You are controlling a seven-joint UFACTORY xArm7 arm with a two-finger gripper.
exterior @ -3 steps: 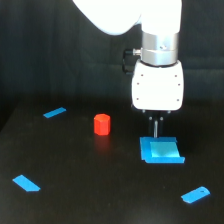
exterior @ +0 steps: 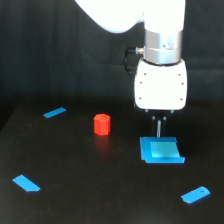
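Note:
A red block with a hexagonal outline [exterior: 102, 124] stands on the dark table, left of the middle. To its right lies a flat blue square [exterior: 146, 158] with a paler patch in its centre. My gripper [exterior: 159, 134] points down just over the far edge of that square, well apart from the red block. Its fingers are small and dark against the table, so whether they are open or shut is unclear. No held object shows at their tips.
Blue tape strips lie at the far left [exterior: 55, 113], near left [exterior: 26, 184] and near right [exterior: 195, 195]. Bare table surrounds the red block, and the front middle is clear.
My arm and gripper have shifted slightly to the right. The red block, blue square and tape strips stay where they were.

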